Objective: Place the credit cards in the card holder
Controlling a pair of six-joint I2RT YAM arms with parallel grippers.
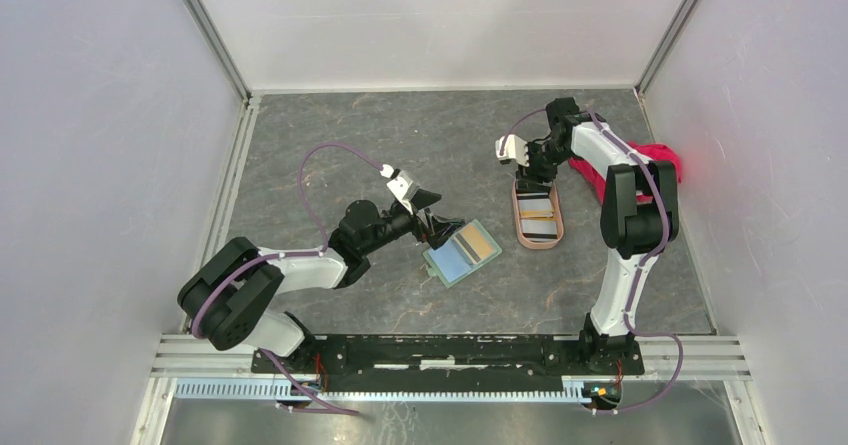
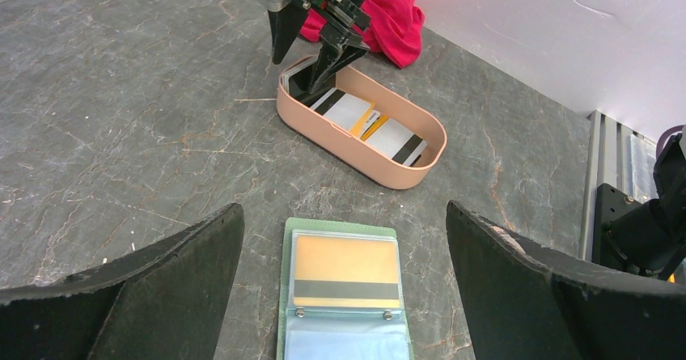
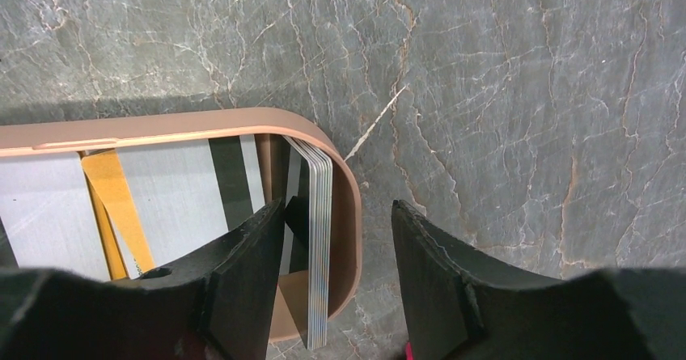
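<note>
A pink oval box (image 2: 368,151) on the table holds several white cards (image 2: 344,108) lying flat, with dark stripes and yellow bands. At its far end a stack of cards (image 3: 320,247) stands on edge against the wall of the box. My right gripper is part open over that end, one finger (image 3: 260,239) inside the box by the stack, the other past the rim. The light-blue card holder (image 1: 463,253) lies open in front, a tan card (image 2: 347,260) in its upper pocket. Behind it my left gripper stands open and empty.
A red cloth (image 1: 655,153) lies under the right arm, near the right wall. Bare grey table (image 1: 430,125) stretches across the back and the left. Between the card holder and the pink box runs a narrow gap.
</note>
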